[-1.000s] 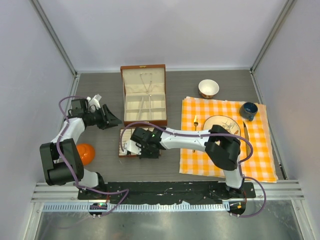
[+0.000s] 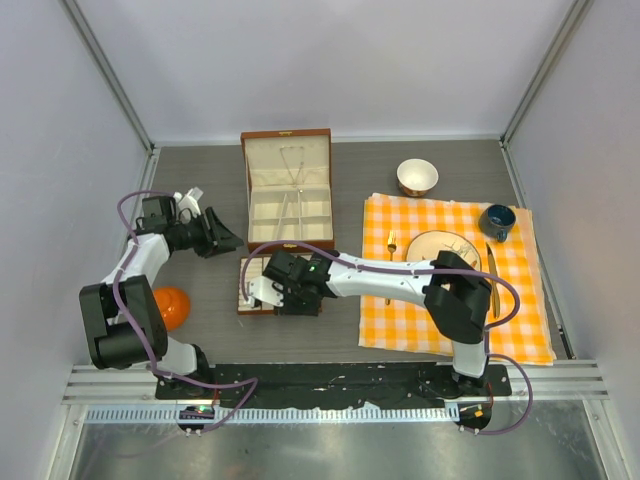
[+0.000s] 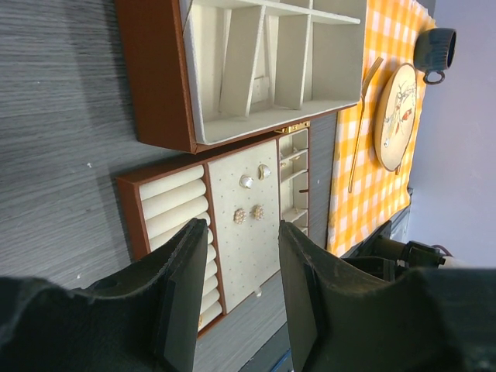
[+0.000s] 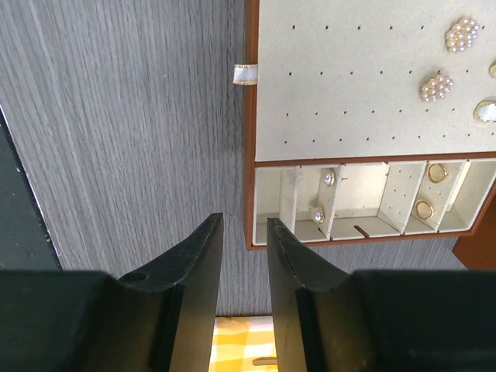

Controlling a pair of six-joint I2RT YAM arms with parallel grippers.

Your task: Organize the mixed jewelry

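Observation:
An open cream-lined jewelry box stands at the back; in front lies a tray with ring rolls, a pinned earring panel holding pearl earrings, and small compartments with rings and pearl pieces. My left gripper hangs left of the box with fingers apart, nothing visible between them. My right gripper is over the tray's area in the top view, hiding much of it; its fingers stand open beside the compartment end, empty.
An orange object lies front left. An orange checked cloth on the right carries a plate, cutlery and a dark mug; a white bowl stands behind it. Grey table shows between.
The right arm has shifted slightly over the tray, its upper part moving a little. The left arm looks unchanged in the top view.

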